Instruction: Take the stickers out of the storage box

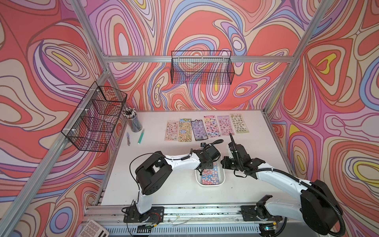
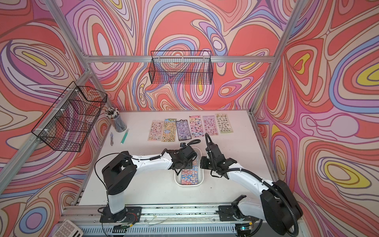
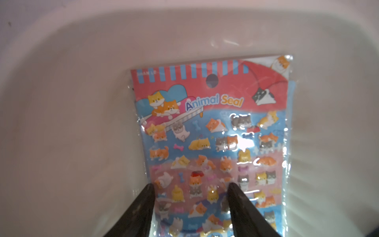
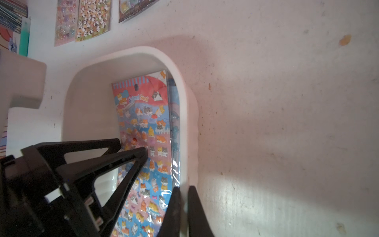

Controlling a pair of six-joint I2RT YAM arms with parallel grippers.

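Note:
The white storage box (image 4: 136, 49) stands on the table with a stack of sticker sheets in it. On top lies a pink-and-blue "Animal Seal" sheet (image 3: 213, 130) with cat and dog stickers; the edge of a bluish sheet (image 4: 173, 102) shows beneath its right side. Inside the box, my left gripper is open, its fingertips apart over the top sheet. Whether they touch it I cannot tell. My right gripper is shut on the box's right rim, with the thin wall between its fingers.
Several sticker sheets lie in a row behind the box, including a purple one (image 1: 199, 130). A pen holder (image 1: 134, 123) and a green stick (image 1: 141, 136) are at the left. Wire baskets (image 1: 202, 70) hang above. Table right of the box looks clear.

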